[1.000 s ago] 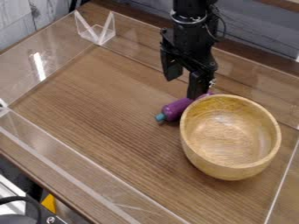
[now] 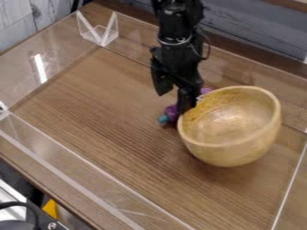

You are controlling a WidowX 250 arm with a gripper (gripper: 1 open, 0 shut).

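Observation:
My black gripper (image 2: 175, 90) reaches down from the top centre, its fingers open, the right one at the left rim of a wooden bowl (image 2: 234, 135). The bowl sits at the right, tilted somewhat. A purple object (image 2: 171, 116) lies beside the bowl, partly hidden behind it and the gripper.
The wooden tabletop (image 2: 90, 126) is clear at the left and front. A clear, V-shaped plastic object (image 2: 100, 29) stands at the back left. A raised edge runs along the back right.
My gripper has come down and forward onto the bowl's rim. The bowl has shifted and tilted, now covering more of the purple object.

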